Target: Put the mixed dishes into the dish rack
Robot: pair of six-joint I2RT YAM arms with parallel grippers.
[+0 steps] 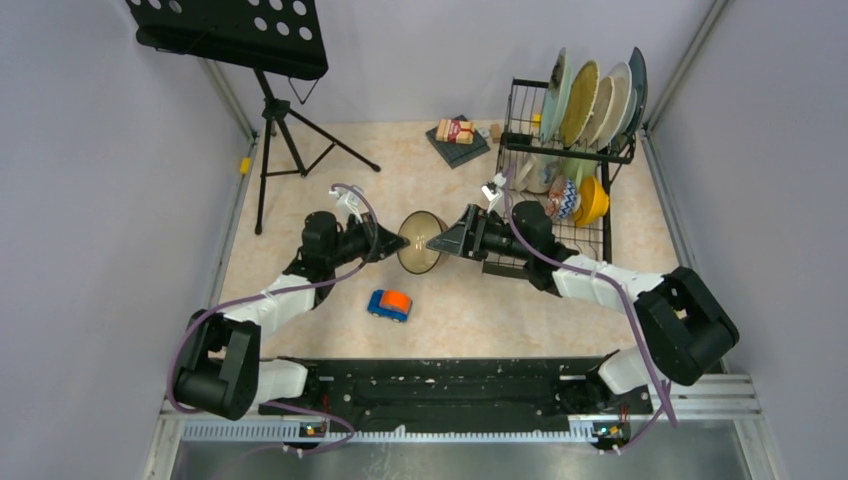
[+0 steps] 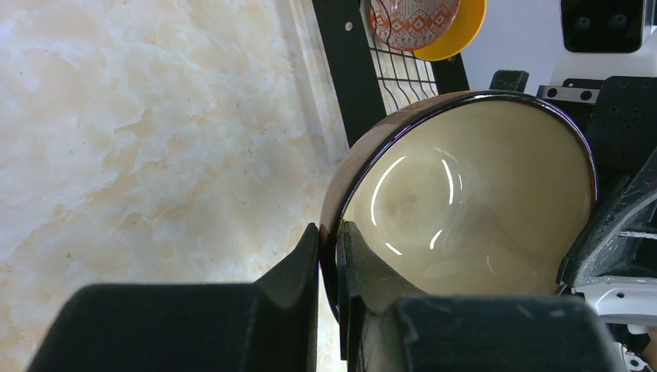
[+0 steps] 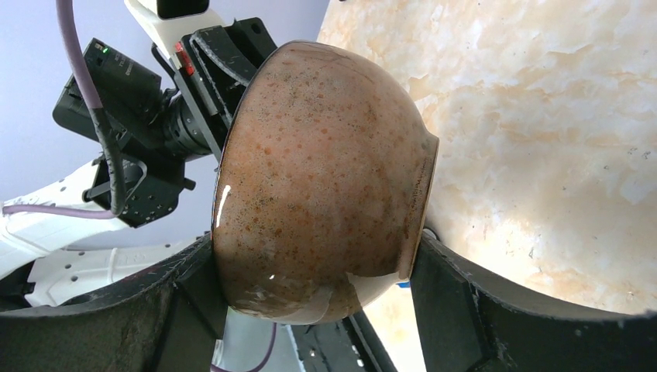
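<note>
A brown speckled bowl point(image 1: 419, 243) with a cream inside point(image 2: 465, 194) is held up on its side between my two grippers in mid-table. My left gripper has the bowl's rim between its fingers at the left side. My right gripper point(image 1: 446, 243) is on the opposite side; in the right wrist view the bowl's brown outside point(image 3: 318, 170) fills the space between its fingers, so it grips the bowl too. The dish rack point(image 1: 572, 150) stands at the right rear, with plates upright on top and bowls, including a yellow one point(image 1: 592, 205), below.
A music stand point(image 1: 278, 110) stands at the left rear. A blue and orange toy car point(image 1: 390, 305) lies in front of the bowl. A dark mat point(image 1: 450, 152) with a small package on it lies at the back. The front-left table is fairly clear.
</note>
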